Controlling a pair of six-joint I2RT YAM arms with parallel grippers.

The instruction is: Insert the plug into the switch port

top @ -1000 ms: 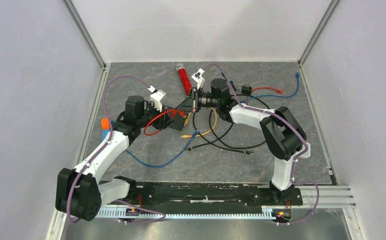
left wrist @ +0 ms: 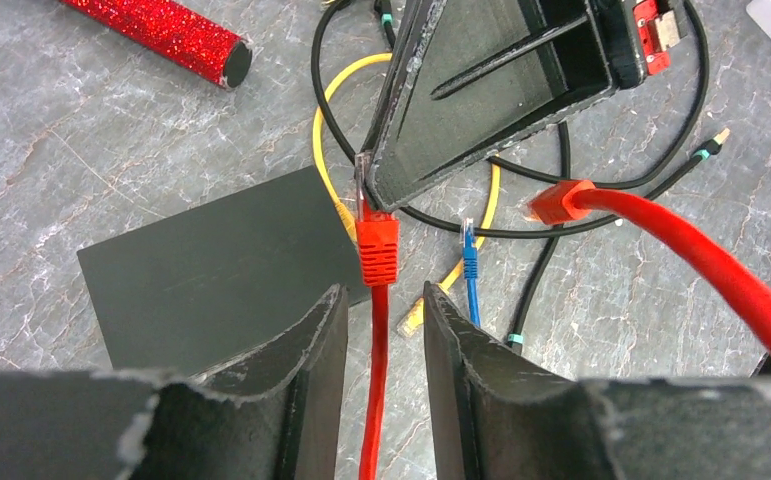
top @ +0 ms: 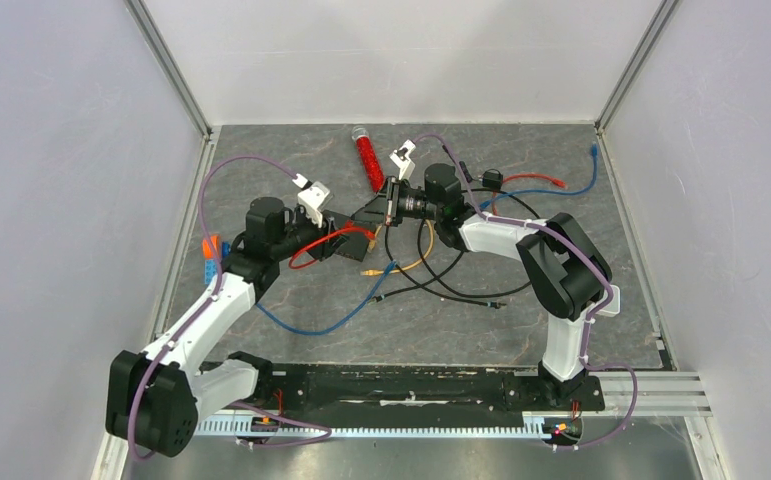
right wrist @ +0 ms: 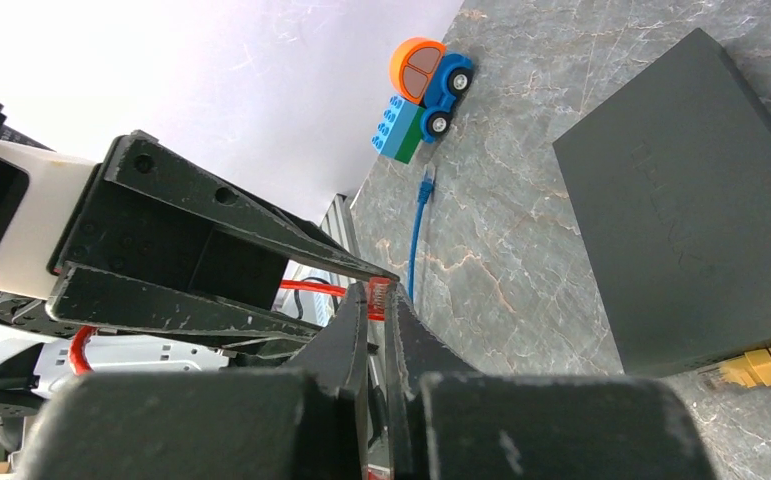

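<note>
In the left wrist view, the red plug (left wrist: 377, 250) hangs upright, its clear tip at the fingertips of my right gripper, which is shut on it. Its red cable runs down between the fingers of my left gripper, which is open just below the plug. In the right wrist view, the plug (right wrist: 378, 295) shows just beyond the shut fingertips. The dark switch box (right wrist: 676, 200) lies on the table, a yellow plug (right wrist: 766, 365) at its edge; its ports are not clearly visible.
Loose black, yellow and blue cables (left wrist: 471, 262) cover the middle table. A red glitter tube (left wrist: 161, 35) lies behind. A toy car (right wrist: 441, 95) stands on the left. The table's front is mostly clear.
My left arm and gripper are slightly further down in the top view than about a second ago, the red cable shifted with them. My right arm is nearly still.
</note>
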